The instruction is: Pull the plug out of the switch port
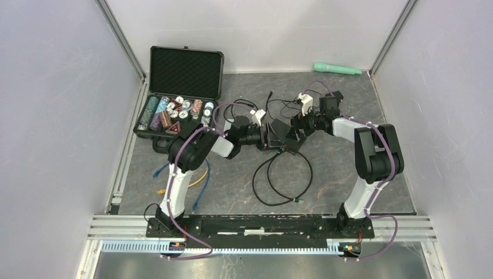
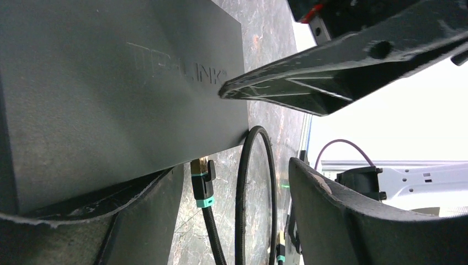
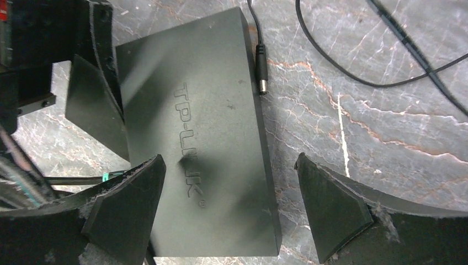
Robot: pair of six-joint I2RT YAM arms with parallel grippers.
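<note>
The dark TP-LINK switch (image 1: 290,135) (image 3: 193,138) lies between my grippers. In the left wrist view a plug (image 2: 201,187) with a teal band sits at the switch's lower edge, its cable running down, beside a looped black cable (image 2: 241,204). My left gripper is open around that edge, the plug between its fingers in view, not visibly gripped. My right gripper is open above the switch's top, one finger over it and the other past its edge.
An open case of coloured items (image 1: 174,116) is at the back left, a mint cylinder (image 1: 337,68) at the back right. A loose barrel connector (image 3: 261,69) lies beside the switch. Cables lie in front.
</note>
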